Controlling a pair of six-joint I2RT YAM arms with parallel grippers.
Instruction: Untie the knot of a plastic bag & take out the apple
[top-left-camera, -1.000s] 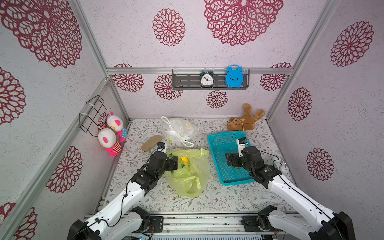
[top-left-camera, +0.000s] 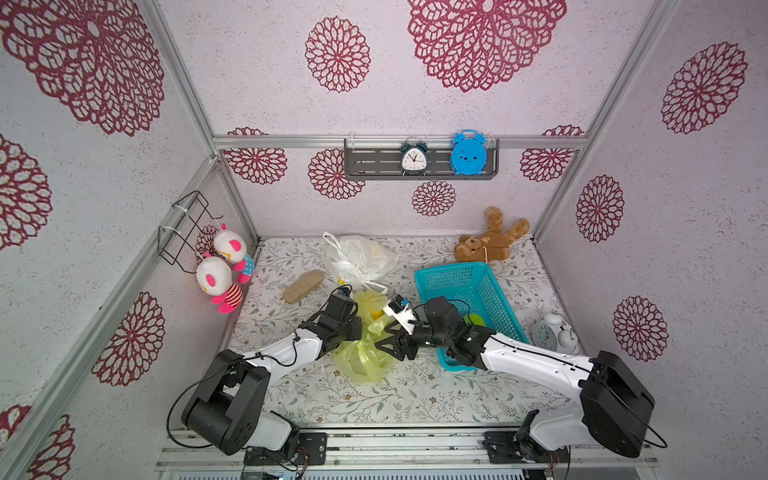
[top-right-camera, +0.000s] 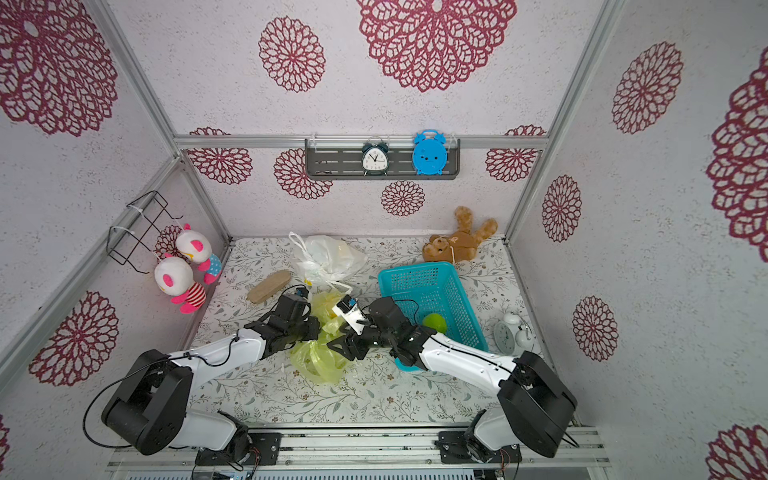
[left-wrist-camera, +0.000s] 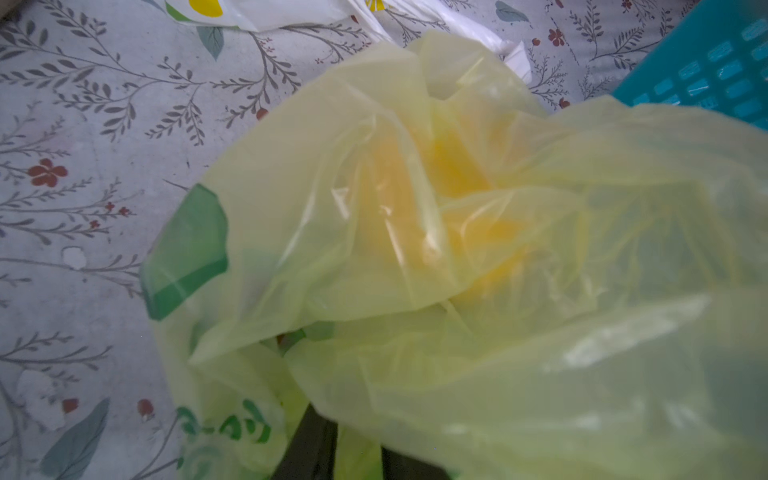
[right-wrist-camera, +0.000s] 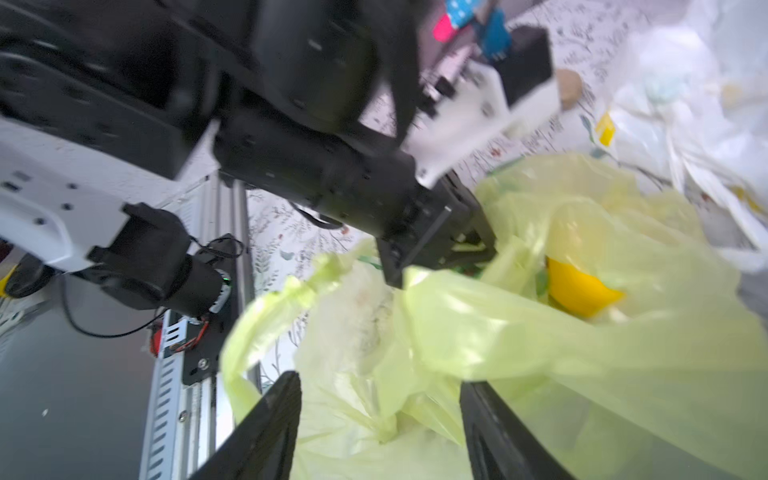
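Note:
A yellow-green plastic bag (top-left-camera: 364, 364) lies mid-table, crumpled, with something orange-yellow (right-wrist-camera: 580, 284) showing inside. My left gripper (top-left-camera: 349, 326) is down at its left side; in the left wrist view its dark fingertips sit under plastic folds at the bottom, so its opening is unclear. My right gripper (top-left-camera: 396, 345) is at the bag's right side; in the right wrist view its two fingertips stand apart at the bottom, with pale bag film between and behind them. Whether it grips the film is hard to see.
A white bag (top-left-camera: 360, 260) lies behind. A teal basket (top-left-camera: 428, 280) holding a green ball (top-right-camera: 434, 321) stands right, a teddy (top-left-camera: 492, 240) back right, a tan oblong item (top-left-camera: 302, 286) left, a white clock (top-right-camera: 505, 340) far right. The front left table is clear.
Both arms have swung inward over the yellow bag, the right one leftward from above the basket and down toward the front. The bag has been bunched somewhat narrower.

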